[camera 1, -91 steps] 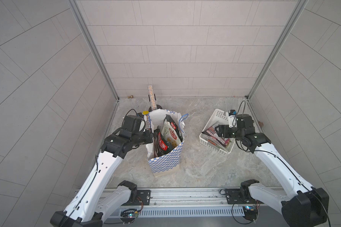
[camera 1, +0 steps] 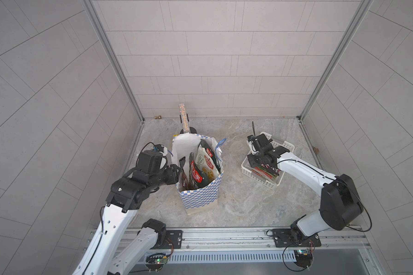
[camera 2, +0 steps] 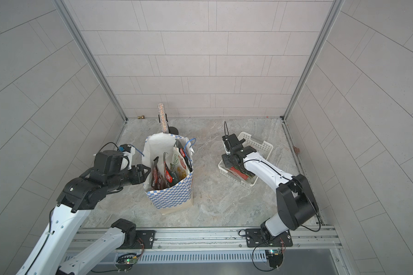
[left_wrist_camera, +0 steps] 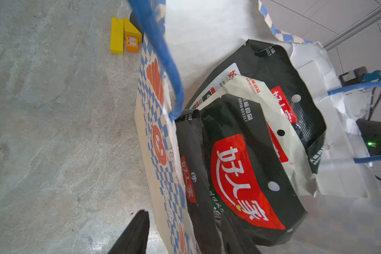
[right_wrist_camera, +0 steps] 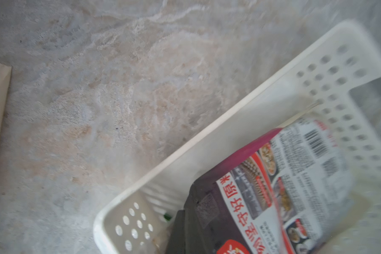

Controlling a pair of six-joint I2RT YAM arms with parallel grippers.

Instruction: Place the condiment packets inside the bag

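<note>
The paper bag (camera 1: 199,198), blue-and-white checked, stands upright and open with several condiment packets (camera 1: 198,176) inside. My left gripper (camera 1: 175,175) is at the bag's left rim. In the left wrist view its fingers (left_wrist_camera: 136,230) stand apart, one either side of the bag's wall, beside a dark packet (left_wrist_camera: 241,177). On the right, my right gripper (camera 1: 252,161) points down into the white basket (camera 1: 269,184). In the right wrist view its fingers (right_wrist_camera: 178,230) look shut against the edge of a dark packet (right_wrist_camera: 258,190); whether any of that packet is pinched I cannot tell.
Yellow and orange blocks (left_wrist_camera: 117,36) lie behind the bag, near a speckled upright strip (camera 1: 184,116). A blue handle (left_wrist_camera: 167,63) arches at the bag's rim. The table between bag and basket is bare.
My right arm has swung left and lowered over the basket, covering the packets there. My left gripper has shifted slightly left and toward the front at the bag's rim; a packet's dark top now shows there.
</note>
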